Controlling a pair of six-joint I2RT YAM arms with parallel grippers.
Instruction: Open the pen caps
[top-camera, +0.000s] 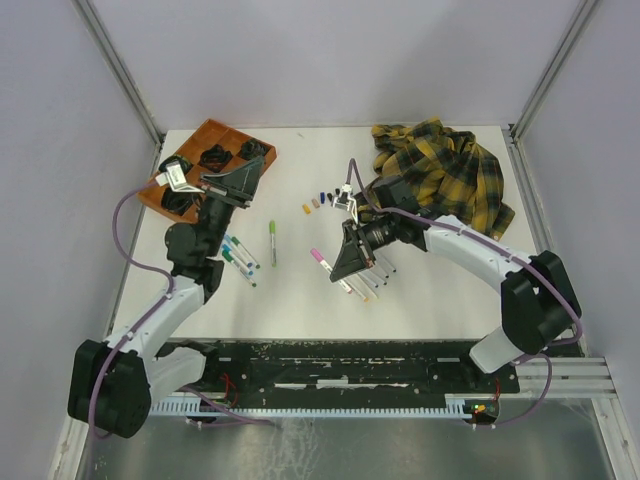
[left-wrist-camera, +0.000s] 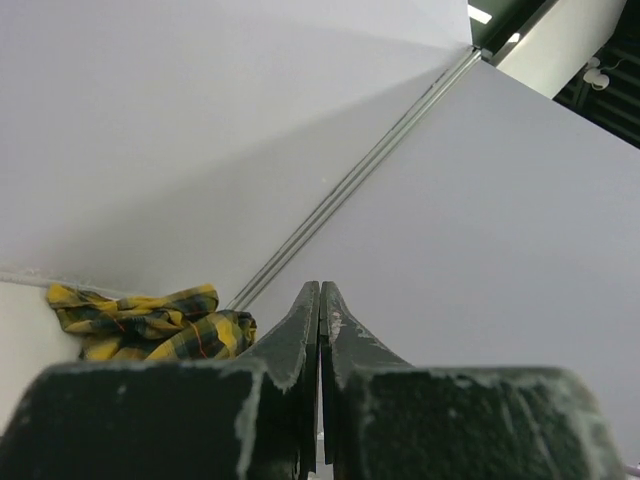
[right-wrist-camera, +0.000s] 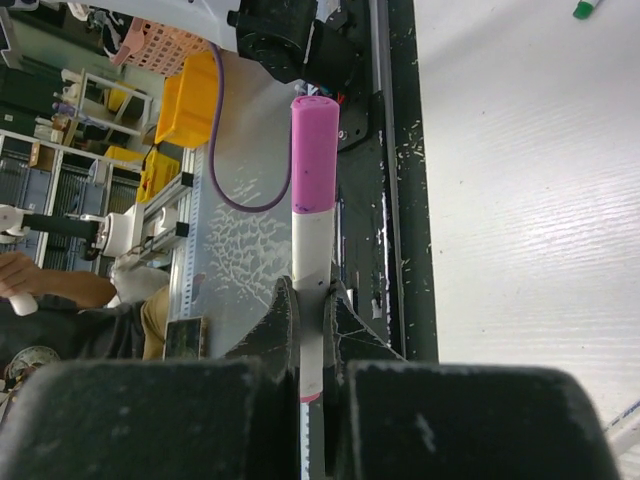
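My right gripper is shut on a white pen (right-wrist-camera: 311, 245) with a pink cap (right-wrist-camera: 315, 150). The cap sits on the pen's end, clear of the fingers. In the top view, that pen's pink end (top-camera: 317, 254) points away from the right gripper toward the left side of the table. My left gripper is shut, its fingertips together with nothing showing between them. From above, the left gripper (top-camera: 262, 160) hangs by the brown tray, apart from the pink pen. Several loose caps (top-camera: 316, 202) lie in a row near mid-table.
A green-capped pen (top-camera: 272, 243) lies alone at centre left, with several more pens (top-camera: 238, 262) left of it. White pens (top-camera: 374, 276) lie below the right gripper. The brown compartment tray (top-camera: 212, 134) is back left; plaid cloth (top-camera: 470, 180) is back right.
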